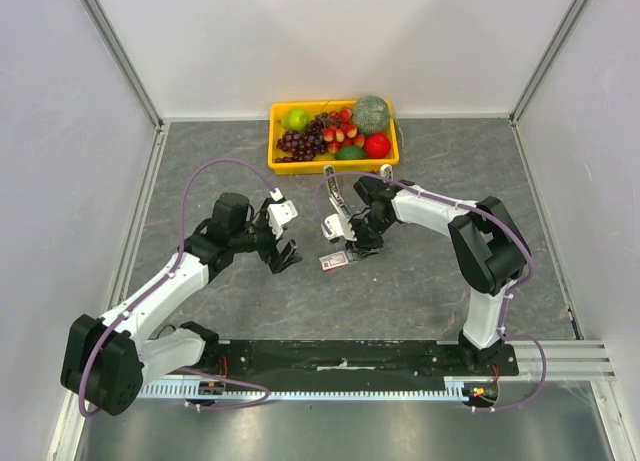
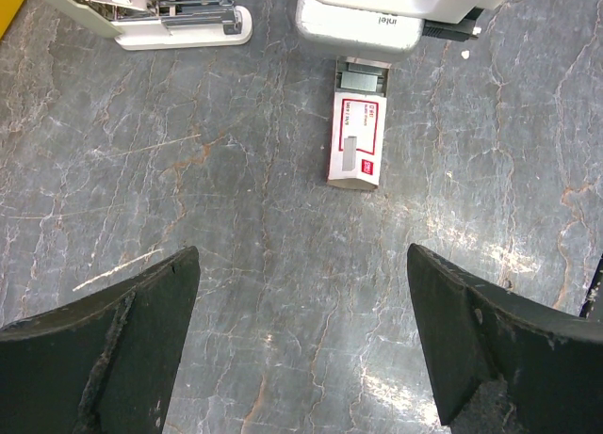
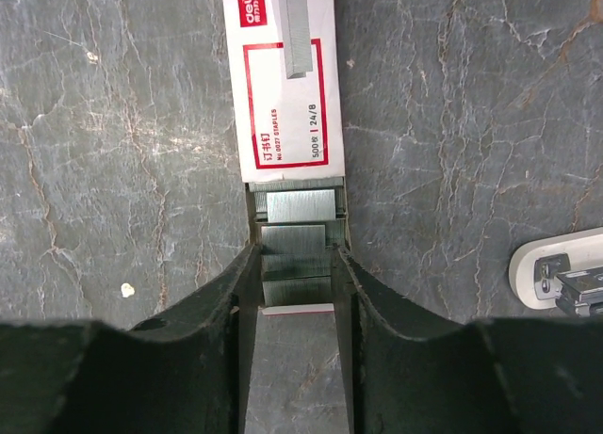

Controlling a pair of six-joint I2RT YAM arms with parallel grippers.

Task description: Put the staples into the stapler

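On the table lies the white and red staples box (image 1: 333,262), its tray partly slid out and showing rows of silver staples. In the right wrist view, the fingertips of my right gripper stand at both sides of a staple strip (image 3: 293,239) in the tray, shut on it. The strip appears low among the others. My left gripper is wide open over bare table, left of the box, with nothing between its fingers. The stapler lies opened behind the box, its magazine showing; the right wrist view catches only its end (image 3: 556,274).
A yellow basket (image 1: 285,168) of fruit stands at the back, just beyond the stapler. The front and far left of the grey table are clear. My two arms stand close together around the box.
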